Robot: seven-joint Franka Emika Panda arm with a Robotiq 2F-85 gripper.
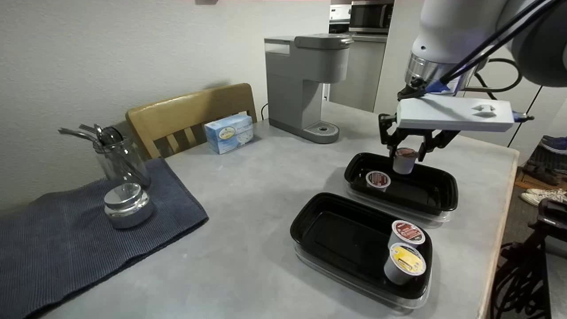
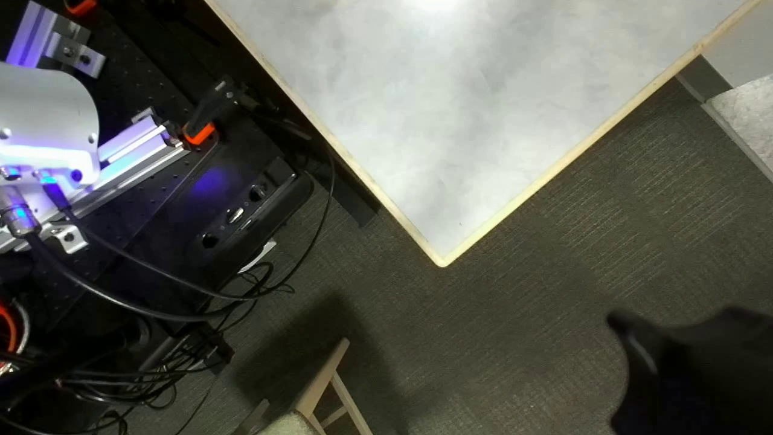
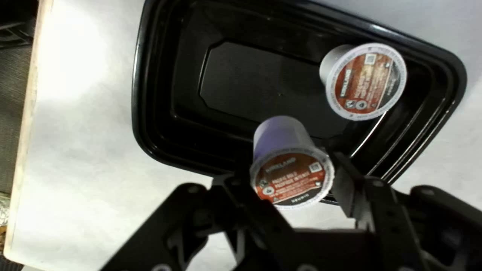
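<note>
My gripper [image 1: 408, 154] is shut on a white coffee pod [image 1: 404, 164] with a reddish-brown lid, held above the far black tray [image 1: 445, 197]. In the wrist view the held pod [image 3: 289, 178] is tilted, its lid toward the camera, between the dark fingers and over the tray's near edge. Another red-lidded pod [image 3: 366, 82] rests inside that same tray, toward one end. The nearer black tray [image 1: 329, 244] has two pods at its right end: a red-lidded pod [image 1: 407, 234] and a yellow-lidded pod [image 1: 405, 263].
A grey coffee maker [image 1: 289, 85] stands at the back beside a blue tea box [image 1: 229, 133]. To the left, a glass jar of spoons [image 1: 122, 159] and a silver-lidded jar [image 1: 127, 206] sit on a dark blue mat [image 1: 79, 239]. Mid-table is clear.
</note>
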